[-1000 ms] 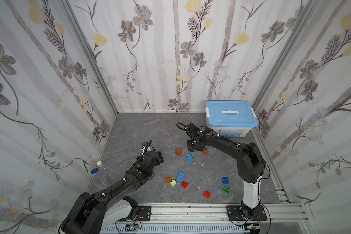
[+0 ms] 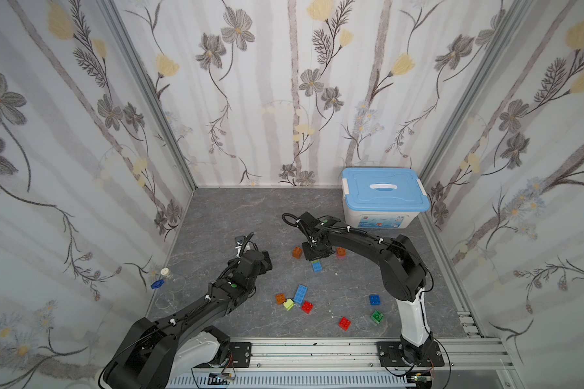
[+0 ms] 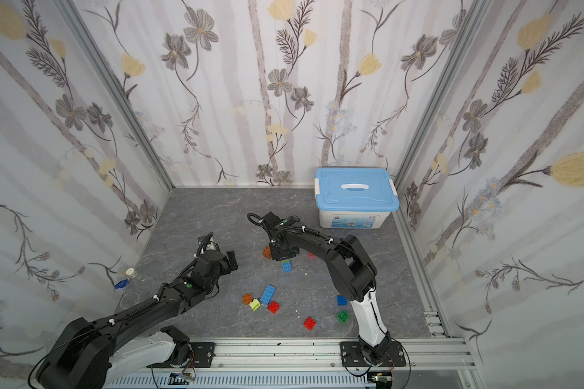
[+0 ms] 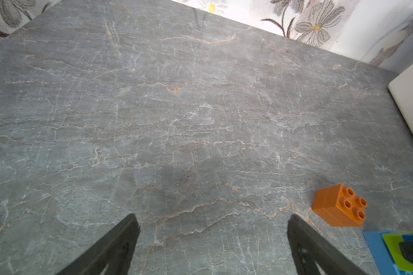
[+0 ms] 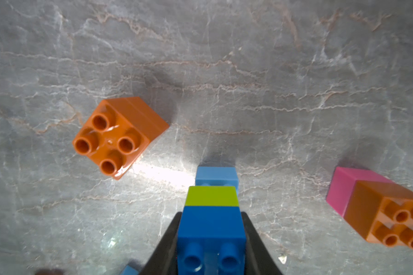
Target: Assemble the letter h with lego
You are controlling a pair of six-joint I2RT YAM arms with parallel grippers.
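Note:
My right gripper is shut on a stack of a blue brick [image 5: 210,222] over a lime brick [image 5: 210,196], held above a light blue brick [image 5: 216,175]; I cannot tell whether they touch. An orange brick [image 5: 119,134] stands to its left, and an orange brick [image 5: 366,206] joined to a pink brick [image 5: 341,183] to its right. My left gripper hangs open and empty left of these bricks. A long blue brick [image 2: 300,292], red bricks [image 2: 344,322], a small orange brick [image 2: 279,298] and a pale lime brick [image 2: 288,304] lie nearer the front.
A lidded storage box [image 2: 384,194] stands at the back right. A dark blue brick [image 2: 374,299] and a green brick [image 2: 377,317] are at the front right. The back left of the table [image 2: 220,214] is clear.
My right gripper has moved left and toward the front, now over the light blue brick in the middle. The left arm has not visibly moved.

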